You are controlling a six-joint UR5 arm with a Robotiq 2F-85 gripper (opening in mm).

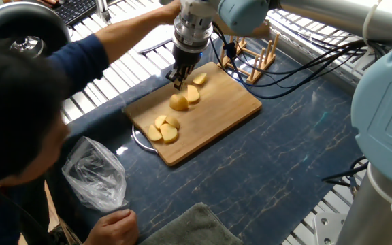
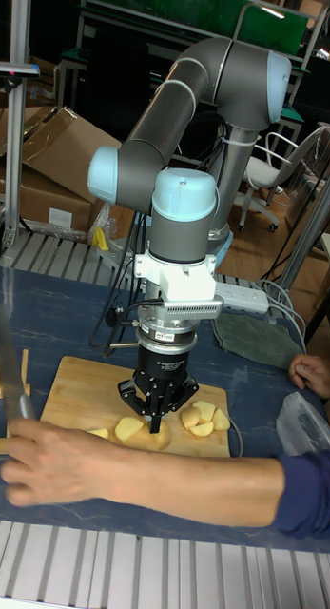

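My gripper (image 1: 177,84) points down over the far-left part of the wooden cutting board (image 1: 216,112). Its fingertips look drawn together in exterior view 3, and nothing shows between them. Just below the tips in exterior view 1 lies a large rounded potato piece (image 1: 178,102), apparently apart from the gripper. Beside it are a flat cut piece (image 1: 192,94) and a smaller piece (image 1: 200,79). Several potato pieces (image 1: 169,133) form a cluster near the board's handle end. In exterior view 3 a person's hand holds a blurred knife (image 2: 10,370) at the left.
The person's arm (image 2: 196,489) crosses in front of the board. A wooden peg rack (image 1: 254,64) and cables stand behind it. A clear plastic bag (image 1: 95,175) and a grey cloth (image 1: 192,228) lie on the near side. The dark tabletop (image 1: 278,160) on the right is free.
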